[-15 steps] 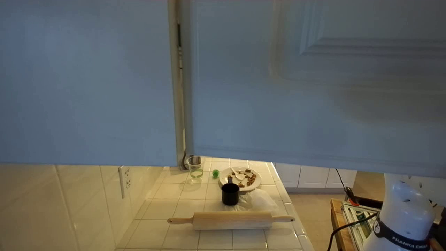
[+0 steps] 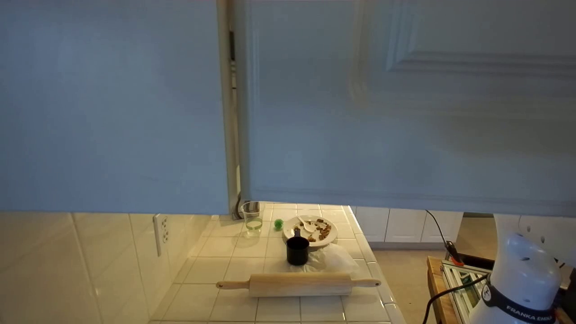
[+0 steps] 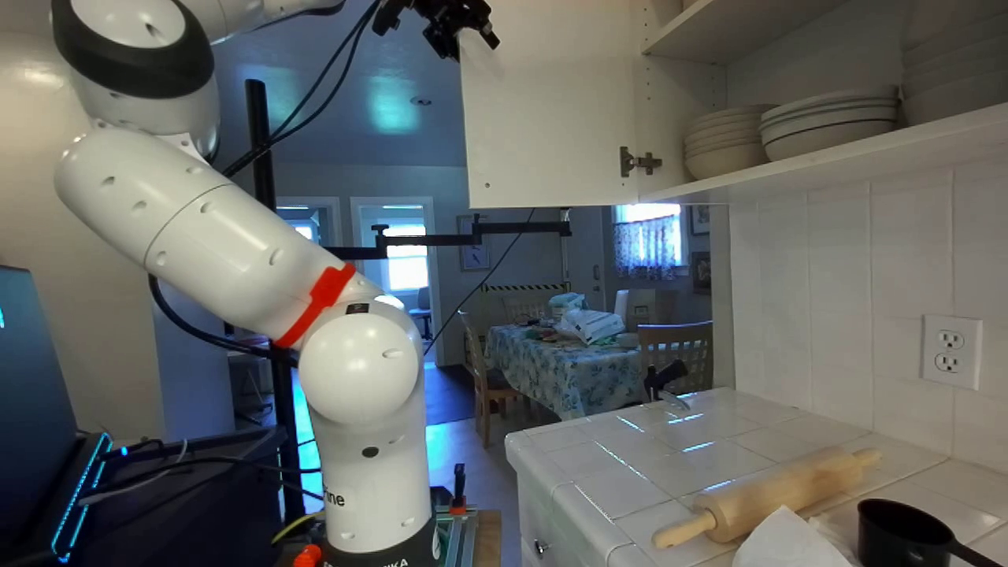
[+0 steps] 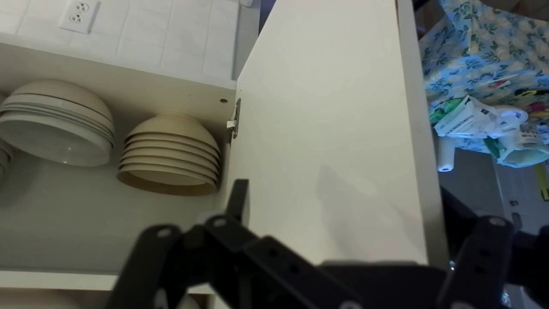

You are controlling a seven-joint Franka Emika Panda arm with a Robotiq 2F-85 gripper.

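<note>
A white cabinet door (image 4: 329,128) stands swung out from its cabinet, its inner face toward the wrist view. My open gripper is at the door's free edge, with one dark finger (image 4: 237,201) in front of the inner face and the other past the edge on the outer side. Neither finger clearly touches the door. In exterior view 2 the gripper shows only partly, at the top by the door's (image 3: 557,113) upper free edge. Exterior view 1 shows the door's panelled outer face (image 2: 324,135), which hides the gripper there.
Stacked bowls (image 4: 170,154) sit on the cabinet shelf beside the hinge. On the tiled counter below are a rolling pin (image 2: 299,284), a black measuring cup (image 2: 298,253), a plate with food bits (image 2: 332,227), a clear cup (image 2: 252,221) and a green ball (image 2: 278,224).
The counter items have not moved.
</note>
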